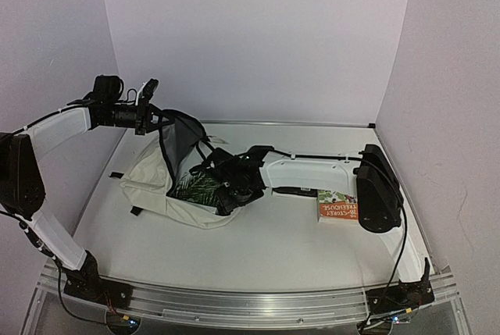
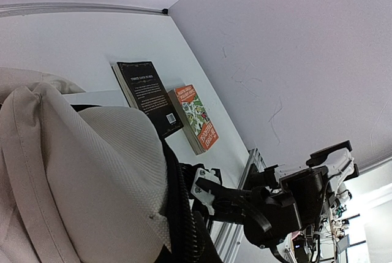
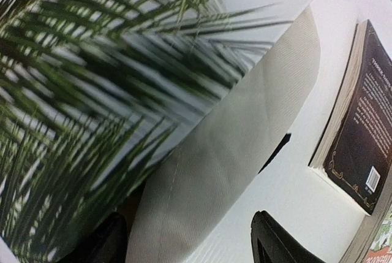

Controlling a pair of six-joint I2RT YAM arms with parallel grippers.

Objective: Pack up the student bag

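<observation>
A cream backpack lies at the left, its grey-lined mouth held up. My left gripper is shut on the black-edged flap, also seen close in the left wrist view as the dark zip edge. A palm-leaf-printed flat item lies within the bag mouth and fills the left of the right wrist view. My right gripper stands open over the bag's cream rim, its fingers wide apart. A black book and an orange-and-green Treehouse book lie to the right.
The two books lie side by side, partly under the right arm in the top view. White table is clear in front of the bag and books. Walls stand behind and on both sides.
</observation>
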